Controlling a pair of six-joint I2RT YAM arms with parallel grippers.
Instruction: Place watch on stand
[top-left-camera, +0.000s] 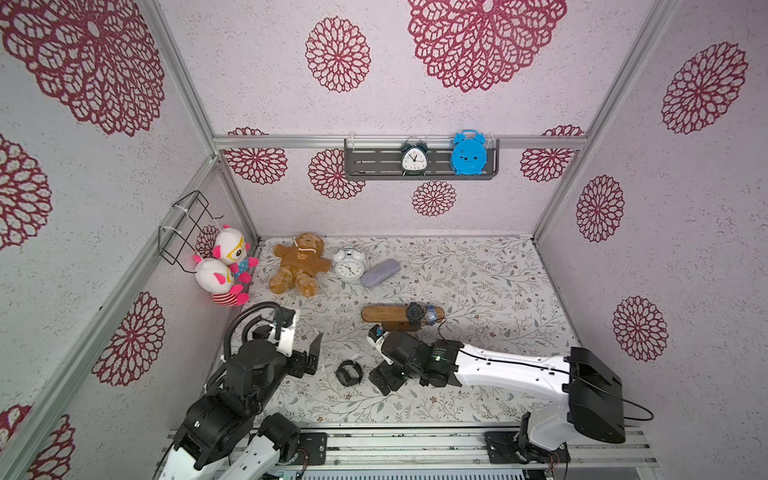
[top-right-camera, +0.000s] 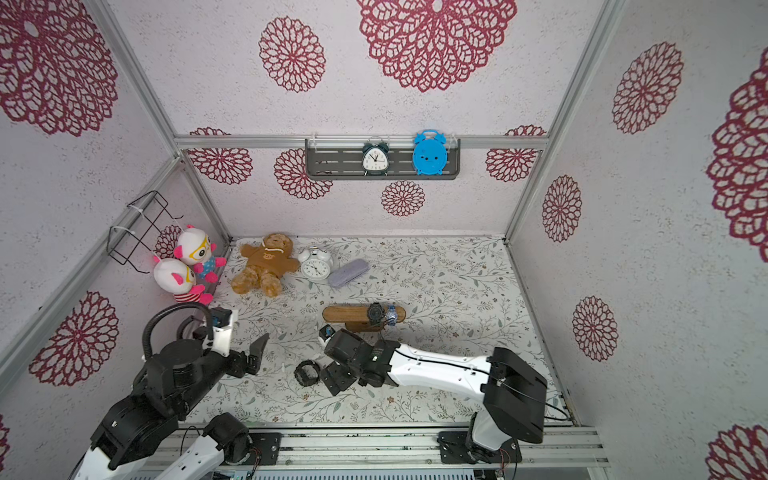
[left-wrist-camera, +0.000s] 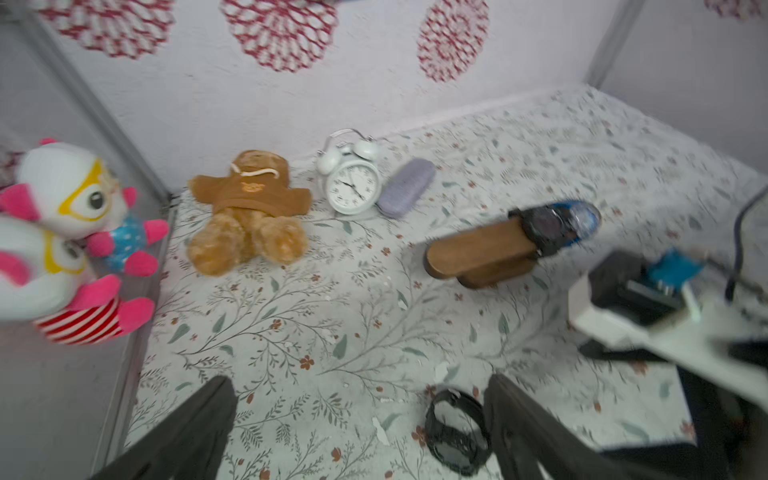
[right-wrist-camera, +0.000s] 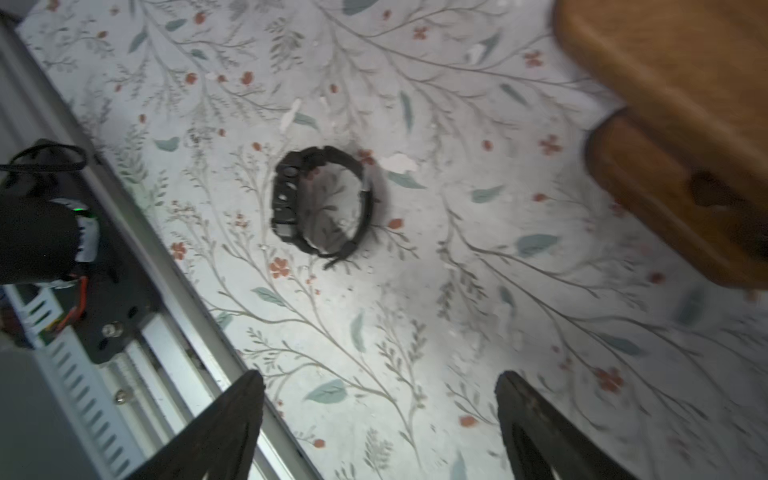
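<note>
A loose black watch (top-left-camera: 349, 382) lies on the floral mat, seen also in the right wrist view as an upright ring (right-wrist-camera: 285, 200). Behind it is the wooden stand (top-left-camera: 377, 313), carrying a dark watch (top-left-camera: 414, 313) and a blue watch (top-left-camera: 431, 314) toward its right end. My right gripper (top-left-camera: 379, 368) hangs open just right of the loose watch, in front of the stand, nothing between its fingers. My left gripper (top-left-camera: 306, 353) is open and empty, above the mat to the left of that watch.
A teddy bear (top-left-camera: 302, 264), white alarm clock (top-left-camera: 349, 266) and lavender case (top-left-camera: 381, 273) sit at the back; plush toys (top-left-camera: 224, 280) are at the left. A shelf (top-left-camera: 368, 168) with two clocks hangs on the back wall. The back right mat is clear.
</note>
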